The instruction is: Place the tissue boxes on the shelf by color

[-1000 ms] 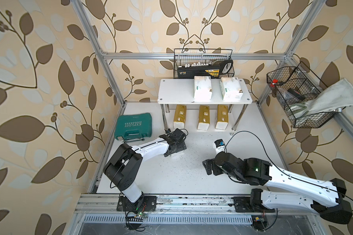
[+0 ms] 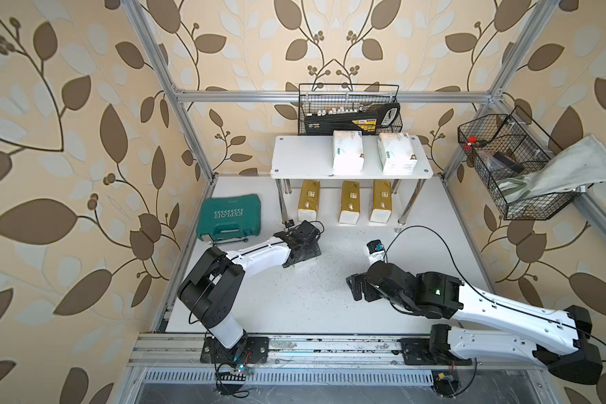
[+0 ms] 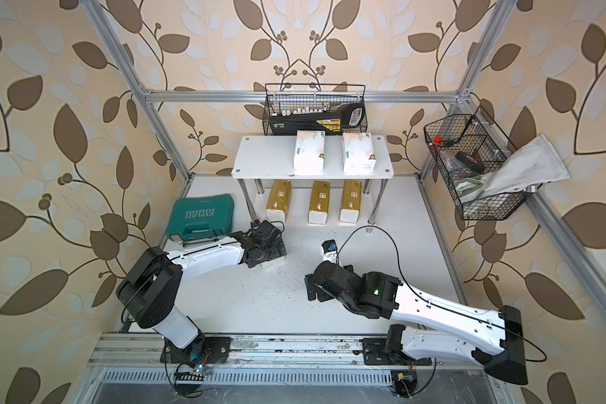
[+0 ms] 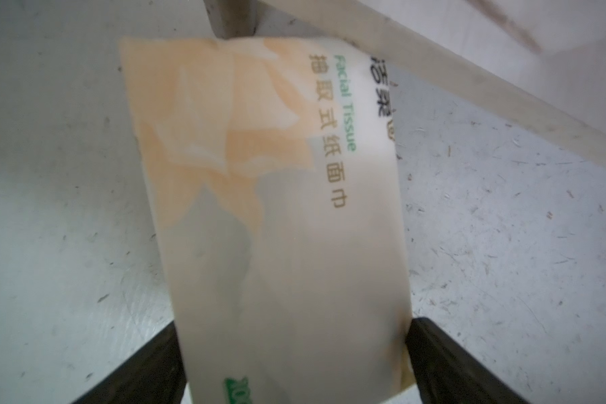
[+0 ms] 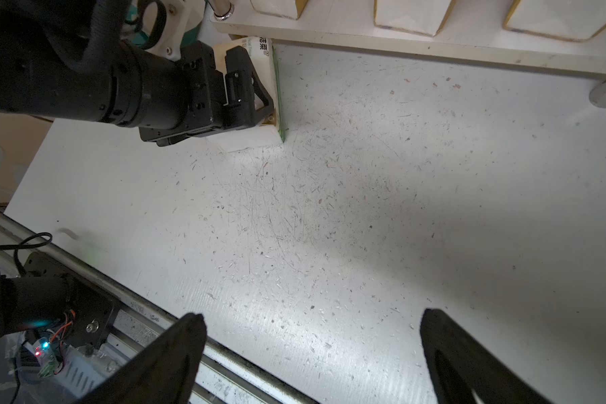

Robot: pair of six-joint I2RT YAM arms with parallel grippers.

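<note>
A white tissue box (image 4: 296, 256) with an orange flower print lies on the table. My left gripper is open around its near end, one finger on each side, close against the sides. In the right wrist view the box (image 5: 245, 139) is partly covered by that gripper. Two white tissue boxes (image 2: 348, 151) (image 2: 396, 153) stand on the upper shelf board (image 2: 303, 153). Underneath, three gold boxes (image 2: 309, 196) (image 2: 350, 200) (image 2: 381, 198) lie side by side. My right gripper hangs open over bare table, nothing between its fingers.
A green case (image 2: 229, 216) lies left of the shelf. Metal shelf legs (image 2: 411, 202) rise at the shelf's corners. A wire basket (image 2: 532, 161) hangs on the right, another (image 2: 348, 111) behind the shelf. The upper board's left part is bare.
The left arm has shifted only very slightly, its gripper staying around the white box. The right arm has shifted slightly to the left, and the boxes on the shelf look unchanged.
</note>
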